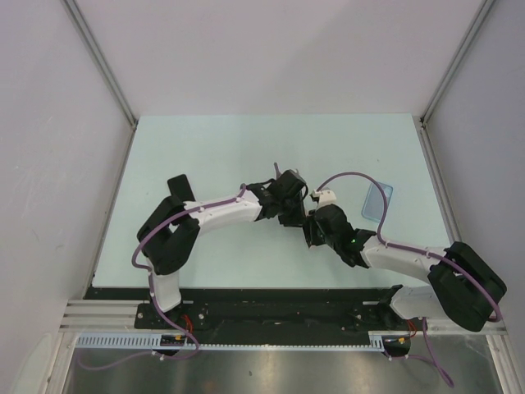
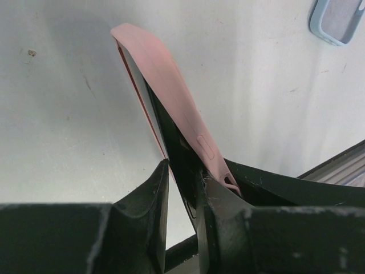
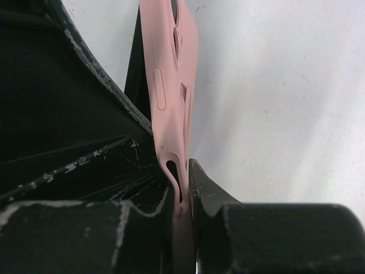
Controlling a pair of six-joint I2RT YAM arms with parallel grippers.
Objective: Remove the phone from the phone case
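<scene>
Near the table's middle, my left gripper [image 1: 299, 215] and right gripper [image 1: 311, 223] meet at the phone and its case, which are largely hidden in the top view. The pink case [image 2: 179, 97] stands on edge in the left wrist view. A dark phone [image 2: 174, 145] sits along it, slanted against the case, with some of the pale inside bare at the far end. My left gripper is shut on the phone. In the right wrist view, the lower end of the pink case [image 3: 165, 131] runs between my right fingers, which are shut on it. Part of the dark phone [image 3: 135, 80] shows beside it.
A light blue case [image 1: 377, 202] lies open on the right of the table, clear of the arms. To the left lies a black flat object [image 1: 181, 188]. The back of the white table [image 1: 271, 135] is free.
</scene>
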